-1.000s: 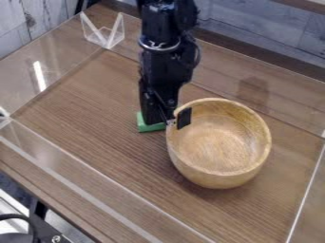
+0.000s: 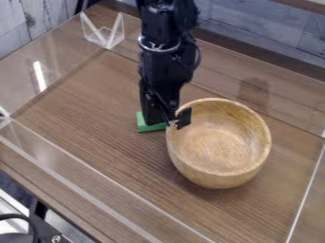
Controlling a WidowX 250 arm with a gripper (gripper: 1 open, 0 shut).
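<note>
The black arm reaches down from the top centre, its gripper (image 2: 162, 116) low over the rim of a tan round bowl (image 2: 222, 147). A green block (image 2: 150, 124) lies on the wooden table just left of the bowl, partly behind the gripper. The fingertips are dark and crowded against the block and rim, so I cannot tell from the view whether they touch either, or how far apart they are.
The wooden table (image 2: 89, 161) is clear to the left and in front. A small clear plastic item (image 2: 103, 30) stands at the back left. Black cable or hardware sits at the bottom left corner.
</note>
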